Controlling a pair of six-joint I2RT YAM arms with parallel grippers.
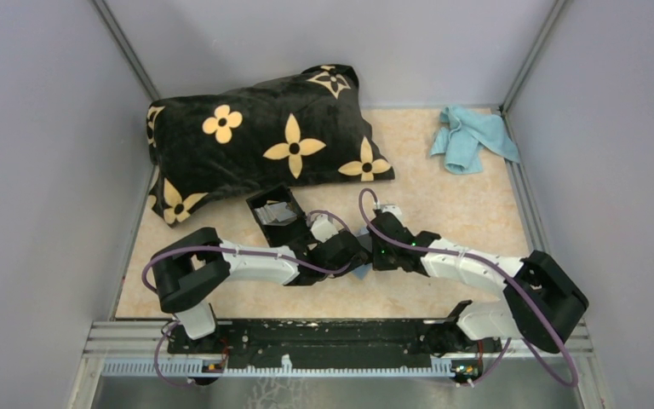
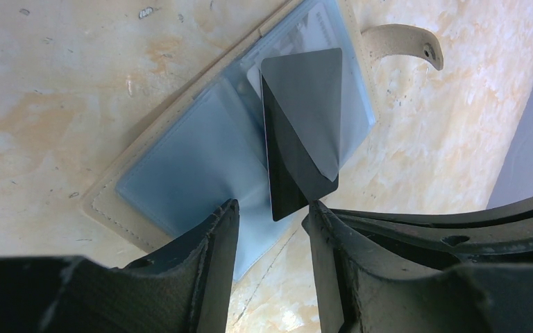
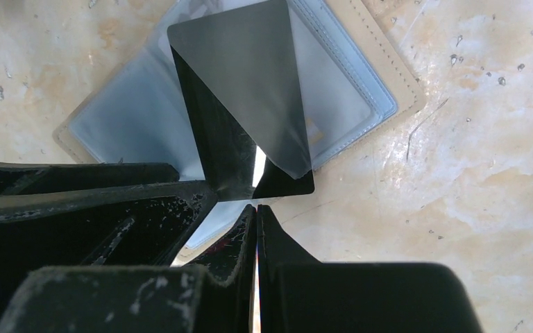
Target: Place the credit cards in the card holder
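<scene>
The card holder (image 2: 201, 159) lies on the table with a beige border, bluish clear sleeves and a short strap. A black card (image 2: 291, 177), partly covered by a grey translucent layer of the holder, lies slanted across it. My left gripper is part open at the card's near end; one fingertip overlaps the card's edge, but no grip on it shows. From the right, my right gripper reaches in just below the card's near edge, its fingers pressed together with nothing visible between them. In the top view the arms hide most of the holder.
A black box (image 1: 279, 232) with several cards (image 1: 275, 213) stands behind the left arm. At the back lies a dark patterned cushion (image 1: 264, 136), and a light blue cloth (image 1: 473, 139) at the back right. The table's right side is clear except for the light blue cloth.
</scene>
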